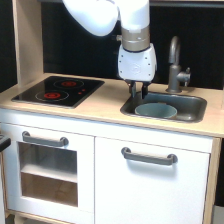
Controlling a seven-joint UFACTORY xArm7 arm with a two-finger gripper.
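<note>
A blue-green pot (pixel 155 111) sits low in the dark sink (pixel 190 107), its rim near the level of the counter. Above the sink's left part hangs my gripper (pixel 138 94), under the white arm. Its dark fingers look spread apart, with no pot rim visible between them. They stand up and to the left of the pot, near its back left edge.
Behind the sink rises a dark faucet (pixel 176 65), to the right of the arm. A black stove top (pixel 58 91) with red rings lies on the left of the wooden counter (pixel 98 108), which is bare between stove and sink. Cabinet doors below have grey handles.
</note>
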